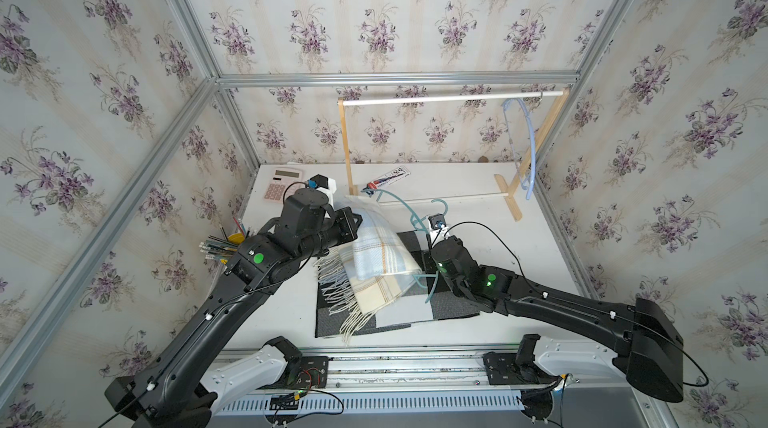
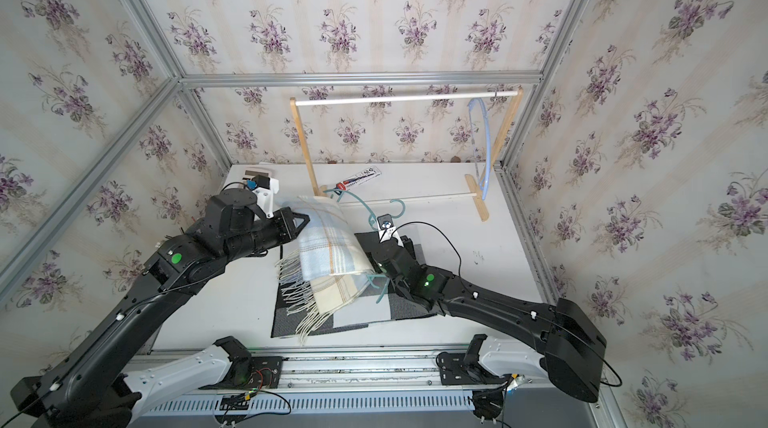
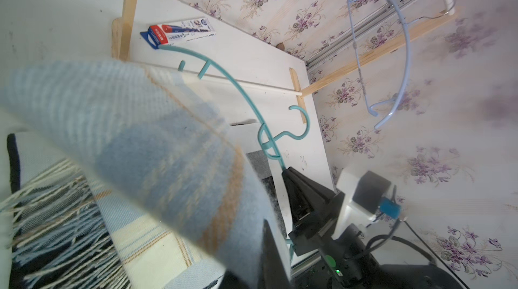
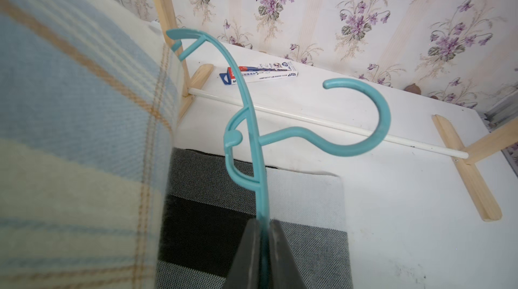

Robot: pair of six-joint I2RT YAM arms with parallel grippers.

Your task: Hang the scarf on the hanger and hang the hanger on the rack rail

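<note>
The pale blue, cream and orange plaid scarf (image 1: 376, 248) is raised at its upper part, with my left gripper (image 1: 355, 224) shut on it. Its cream fringe (image 3: 56, 224) trails low at the left. In the right wrist view, my right gripper is shut on the teal hanger (image 4: 253, 121), whose hook points right. One end of this hanger reaches up beside the scarf (image 4: 81, 143), and its lower part shows at the cloth's right edge. Exactly how scarf and hanger overlap there is hidden. In the left wrist view, the left fingertips are partly covered by cloth.
A wooden rack with a white rail (image 1: 448, 98) stands at the back, a blue hanger (image 1: 529, 140) on its right end. A dark grey checked cloth (image 4: 210, 224) lies below. A boxed item (image 1: 389, 180), a calculator (image 1: 285, 182) and a pen holder sit around.
</note>
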